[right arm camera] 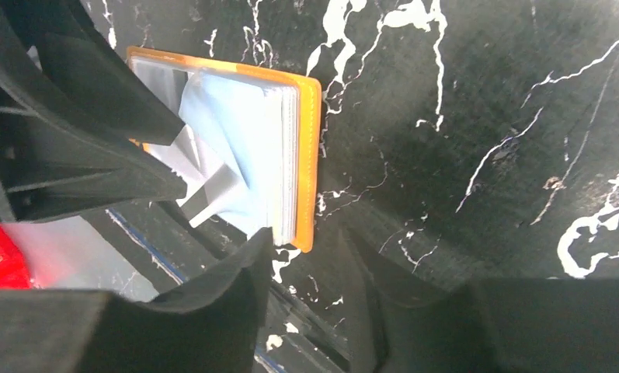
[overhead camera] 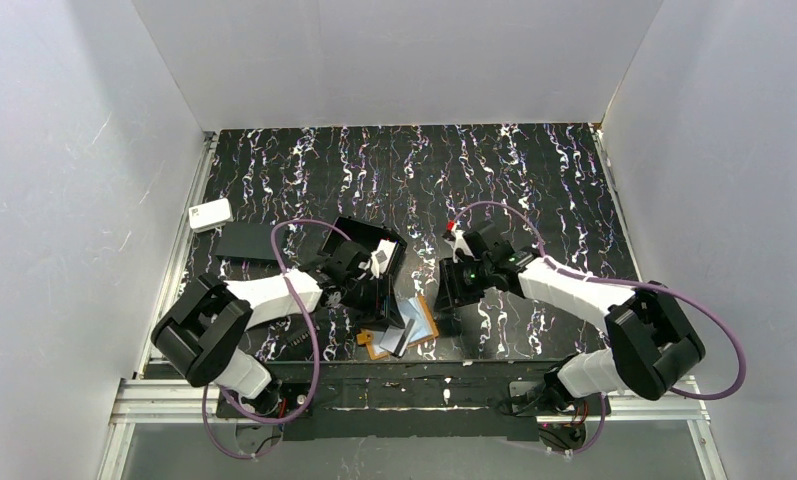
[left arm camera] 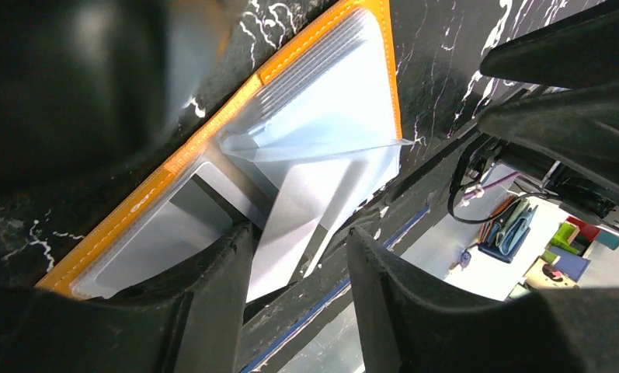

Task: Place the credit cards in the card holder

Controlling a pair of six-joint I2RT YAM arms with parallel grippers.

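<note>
The orange-edged card holder (overhead camera: 428, 316) lies open at the table's front edge, its clear sleeves showing. A white credit card with a dark stripe (left arm camera: 302, 206) sits tilted across a sleeve in the left wrist view, partly under a lifted plastic flap (left arm camera: 321, 150) and partly sticking out. My left gripper is over the holder with its fingers parted, the card's outer end between them. Apart from the holder's right edge, my right gripper stands open with nothing between its fingers. Its view shows the card (right arm camera: 213, 183) askew near the left gripper's fingers.
A black box (overhead camera: 346, 232) with a white item in it stands behind the left gripper. Further left are a dark flat pad (overhead camera: 251, 241) and a white block (overhead camera: 210, 215). The table's back and right are clear.
</note>
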